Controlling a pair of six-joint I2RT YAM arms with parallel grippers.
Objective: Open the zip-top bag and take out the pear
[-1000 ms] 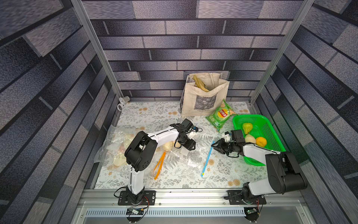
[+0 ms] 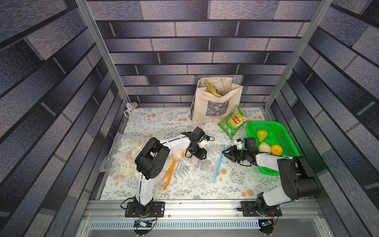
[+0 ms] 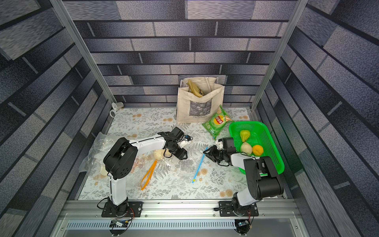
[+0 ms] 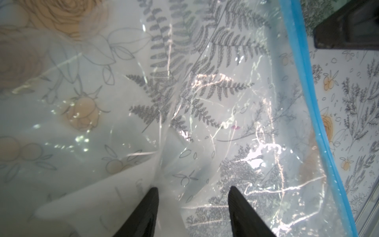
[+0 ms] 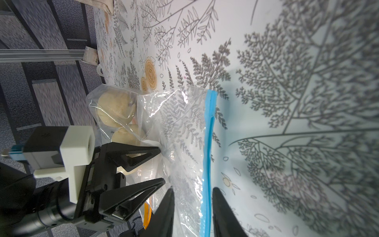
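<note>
The clear zip bag point(image 5: 177, 122) lies flat on the table, its blue zip strip point(image 2: 219, 164) on the right side. Pale fruit point(image 5: 116, 108) shows through the plastic at the bag's left end, partly behind my left gripper; which piece is the pear I cannot tell. Over the plastic, my left gripper has its fingers apart, with bag film beneath them. My right gripper is at the strip's far part, fingers also apart. In the right wrist view the blue strip point(image 5: 207, 165) runs down between its fingertips.
A second clear bag point(image 2: 122, 158) lies at the left, and an orange strip point(image 2: 169, 175) in front. The green basket point(image 2: 290, 138) with fruit stands right. Behind are a chips packet point(image 2: 233, 121) and a cloth bag point(image 2: 217, 106). The front middle is free.
The blue strip has shifted slightly away from the front edge. My right gripper has moved slightly left onto it, and the left arm has shifted a little to the right.
</note>
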